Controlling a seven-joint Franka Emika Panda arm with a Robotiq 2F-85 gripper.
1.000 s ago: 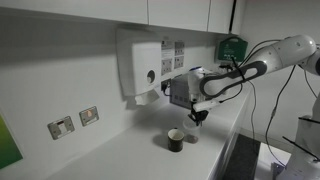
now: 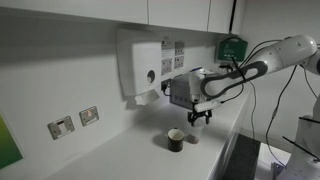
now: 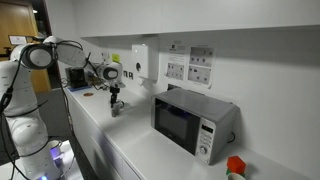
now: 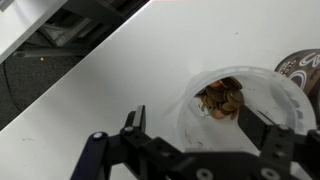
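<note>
A clear, round-rimmed container (image 4: 190,100) stands on the white counter, with small brown pieces (image 4: 222,97) at its bottom. My gripper is directly above it, its fingers wide apart, one dark finger (image 4: 130,128) over the counter side and the other over the container's far side. Nothing is held between them. Beside the container is a dark mug (image 2: 175,140), whose white-lettered side (image 4: 298,68) shows at the right edge of the wrist view. From the side, the gripper (image 2: 207,117) hangs just over the container.
Bare counter (image 2: 120,155) extends nearer the exterior camera. A white dispenser (image 2: 138,62) hangs on the wall. Farther along stands a microwave (image 3: 190,125), with a red object (image 3: 236,165) past it. The counter's front edge is close by.
Compared with about a second ago, the gripper's fingers appear spread farther apart above the container. The arm has shifted only slightly; the mug stays where it was.
</note>
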